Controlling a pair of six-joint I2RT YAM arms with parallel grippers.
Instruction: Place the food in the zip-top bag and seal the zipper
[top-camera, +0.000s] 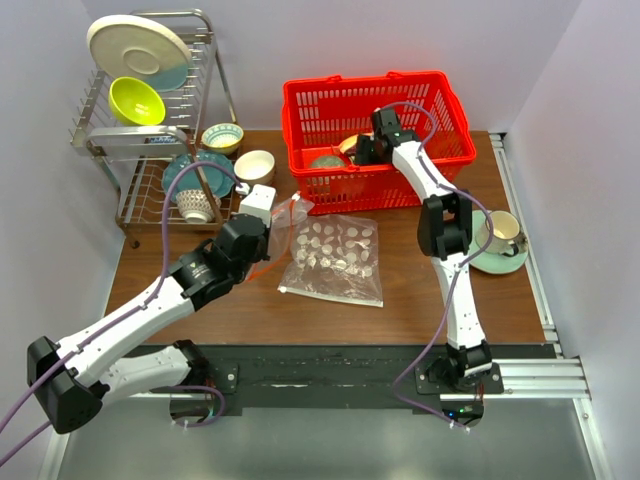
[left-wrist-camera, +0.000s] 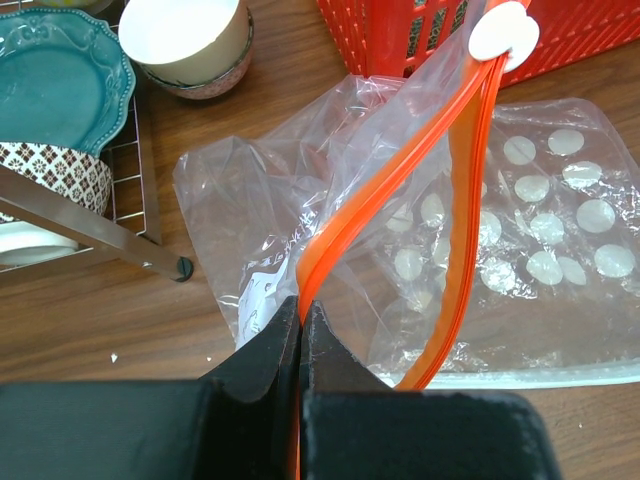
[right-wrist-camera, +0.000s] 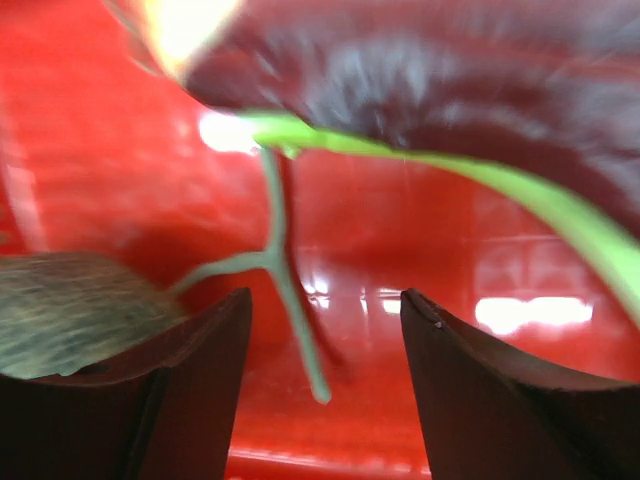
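The clear zip top bag (top-camera: 335, 258) lies on the table, its orange zipper (left-wrist-camera: 455, 270) raised in a loop with a white slider (left-wrist-camera: 503, 35). My left gripper is shut on the zipper edge, and the bag mouth gapes beside it. Inside the red basket, my right gripper stands open; a thin green forked stem (right-wrist-camera: 275, 255) reaches into the gap between its fingers, ungripped. Above it is a blurred dark purple food piece (right-wrist-camera: 440, 70) with a bright green edge. A mottled grey-green item (right-wrist-camera: 75, 310) sits at the left.
The red basket (top-camera: 335, 185) stands behind the bag. A dish rack (top-camera: 140, 200) with plates and bowls is at the left, a cream bowl (top-camera: 255, 167) beside it. At the right is a cup (top-camera: 500, 230) on a green saucer. The front table area is clear.
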